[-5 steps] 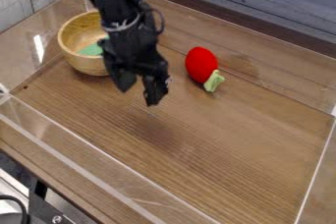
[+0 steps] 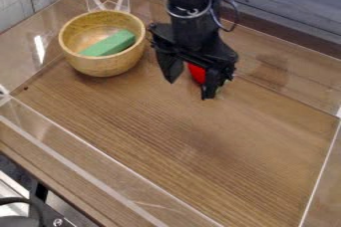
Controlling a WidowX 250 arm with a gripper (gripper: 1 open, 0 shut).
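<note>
My black gripper (image 2: pixel 189 80) stands open over the right-middle of the wooden table, its fingers pointing down around a red object (image 2: pixel 196 73), which is mostly hidden behind the gripper. Whether the fingers touch it cannot be told. At the upper left sits a yellow bowl (image 2: pixel 83 63) with a green object (image 2: pixel 110 44) lying in it.
The front and right of the wooden table (image 2: pixel 186 161) are clear. A grey wall or edge runs along the back, and a black cable lies at the lower left corner.
The gripper has moved right from beside the bowl to over the red object, which it now largely hides. The bowl and green object appear unmoved.
</note>
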